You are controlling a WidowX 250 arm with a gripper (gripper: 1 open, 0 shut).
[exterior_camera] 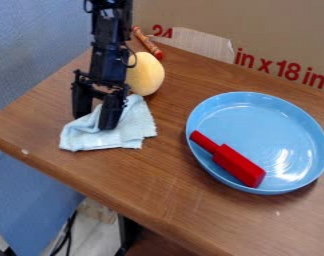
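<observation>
The black gripper (97, 106) is lowered onto a crumpled pale blue cloth (95, 139) on the left of the wooden table, its fingertips at the cloth. Whether the fingers grip any fabric is unclear. Just behind the arm sits a yellow, rounded object (143, 73).
A blue plate (272, 130) holding a red object (233, 160) occupies the right side. An orange-brown stick (146, 40) lies at the back, near a cardboard box (258, 35). The table's front-left edge borders a blue surface (31, 200); the front middle is clear.
</observation>
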